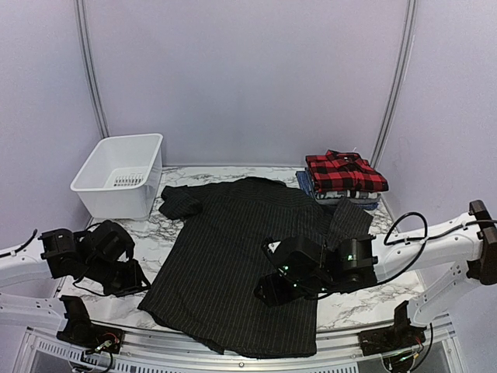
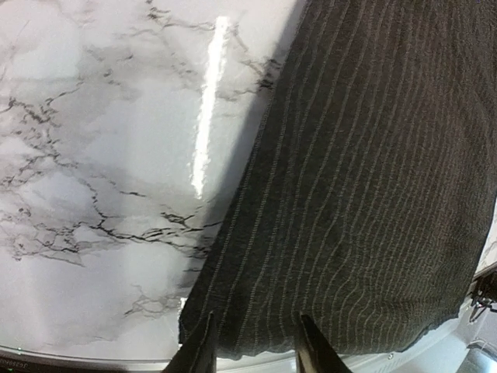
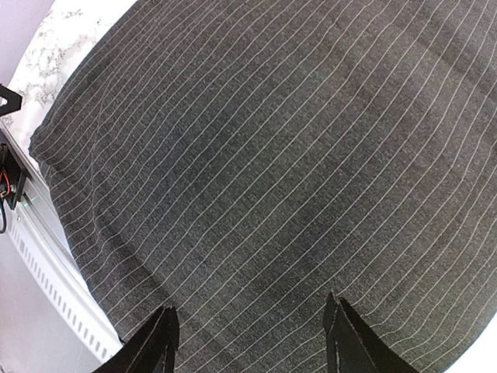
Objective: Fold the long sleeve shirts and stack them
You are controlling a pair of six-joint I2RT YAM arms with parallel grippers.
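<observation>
A dark pinstriped short sleeve shirt (image 1: pixel 225 256) lies spread on the marble table, sleeves out at both sides, its hem at the front edge. My left gripper is over the shirt's lower left corner, its fingers apart with nothing visible between them. My right gripper hangs over the lower middle of the shirt, fingers apart and empty. A stack of folded shirts (image 1: pixel 342 179), red-black plaid on top, sits at the back right.
A white plastic basket (image 1: pixel 116 175) stands at the back left. Bare marble (image 2: pixel 109 155) shows left of the shirt and at the front right beneath the right arm.
</observation>
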